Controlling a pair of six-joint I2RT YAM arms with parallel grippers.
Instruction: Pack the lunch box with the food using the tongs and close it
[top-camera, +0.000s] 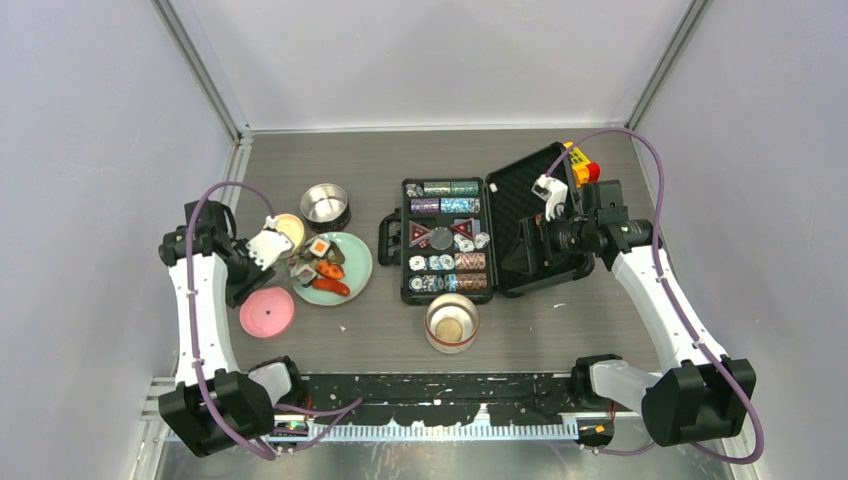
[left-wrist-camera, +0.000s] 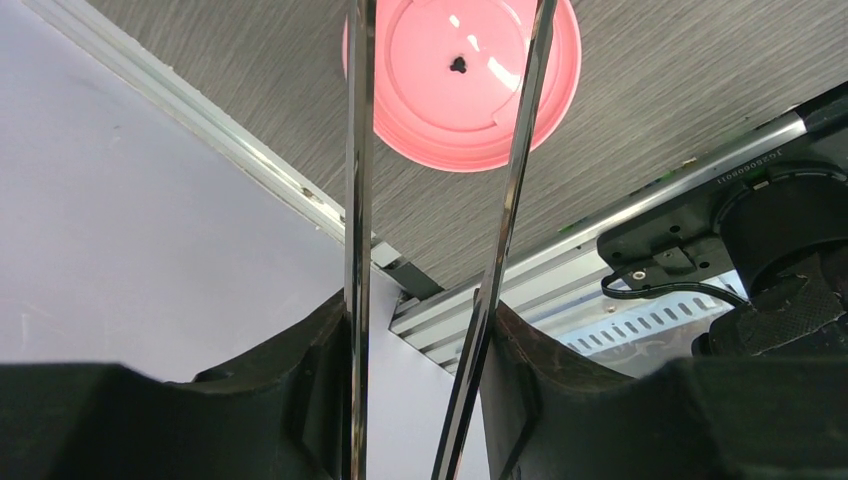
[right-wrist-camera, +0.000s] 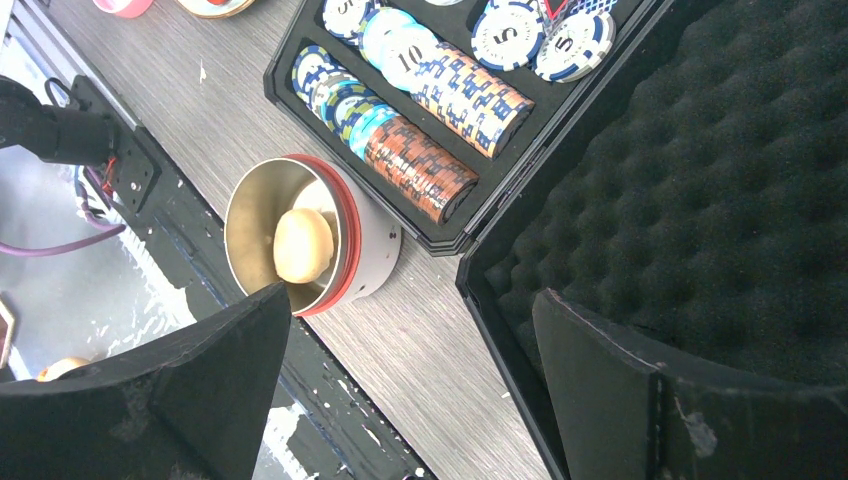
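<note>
A pale green plate (top-camera: 362, 272) on the left holds sushi-like pieces (top-camera: 319, 247) and orange-red sausages (top-camera: 330, 287). My left gripper (top-camera: 290, 264) hovers at the plate's left side, holding a pair of long shiny metal tongs that run out of the left wrist view; the pink lid (left-wrist-camera: 455, 130) shows below. A yellow round container (top-camera: 290, 229) and a steel pot (top-camera: 326, 205) stand behind the plate. The white container with a red rim (right-wrist-camera: 378, 250) has a round bun-like piece (right-wrist-camera: 303, 246) inside. Over the case lid, my right gripper is open and empty.
The black case (top-camera: 400, 290) with poker chips lies open mid-table, its foam-lined lid (right-wrist-camera: 640, 180) under the right arm. A yellow and red object (top-camera: 582, 165) sits at the back right. Bare table lies at the back, between pot and case.
</note>
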